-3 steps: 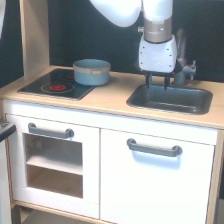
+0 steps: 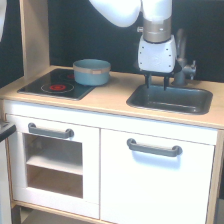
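My gripper (image 2: 157, 80) hangs from the white arm at the top of the view, pointing down over the left part of the dark sink (image 2: 203, 101). Its black fingers are small, and whether they are open or shut is unclear. A blue-grey pot (image 2: 92, 73) stands at the back, on the right part of the black stovetop (image 2: 55, 87).
Behind the sink is a faucet (image 2: 185, 70). The wooden counter (image 2: 112, 100) is clear between pot and sink. Below are white cabinet doors with dark handles, the left one (image 2: 50, 131) having an opening.
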